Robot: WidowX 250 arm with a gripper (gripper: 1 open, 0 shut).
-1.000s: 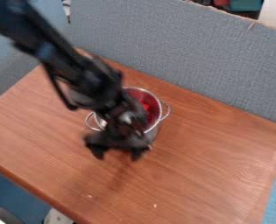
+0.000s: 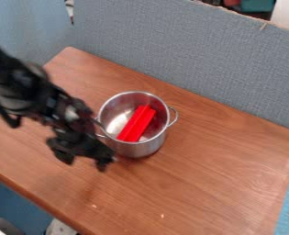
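A steel pot [image 2: 161, 138] with wire handles stands on the wooden table [image 2: 214, 188], holding a long red object [image 2: 138, 123] that lies diagonally inside it. My black gripper [image 2: 84, 153] is at the pot's front left, low over the table and blurred by motion. It is open, with nothing visible between its fingers.
Grey padded walls [image 2: 195, 60] border the table at the back and left. The table's right and front are bare, apart from a strip of blue tape at the right edge.
My gripper and arm have moved left, off the front of the pot, uncovering more of the pot and the red object inside.
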